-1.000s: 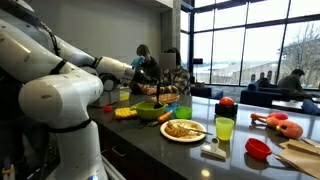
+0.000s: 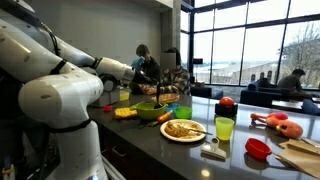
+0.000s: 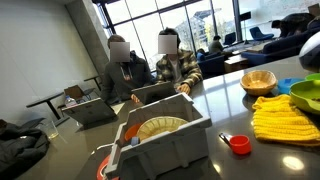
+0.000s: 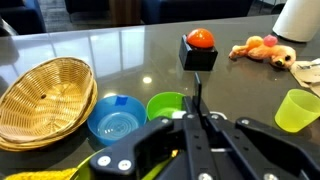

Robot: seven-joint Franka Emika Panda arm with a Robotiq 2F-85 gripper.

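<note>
My gripper appears shut in the wrist view, above a lime-green bowl (image 4: 88,172) partly hidden by its body. A thin dark upright piece (image 4: 197,88) shows at the fingertips; whether it is a finger or a held thing is unclear. What lies between the fingers is hidden. In exterior view 1, the lime-green bowl (image 2: 148,112) rests on the table under the end of the arm. Beyond the gripper in the wrist view stand a blue bowl (image 4: 117,121) and a green bowl (image 4: 163,104).
A wicker basket (image 4: 45,100) stands left of the blue bowl. Toward the right is a yellow-green cup (image 4: 296,110). A plate of food (image 2: 183,140) and a red bowl (image 2: 258,149) occupy the near table. In the wrist view, the middle back holds the black box with the red-orange ball.
The arm's end shifts only slightly near the lime-green bowl. The objects on the table stay where they were.
</note>
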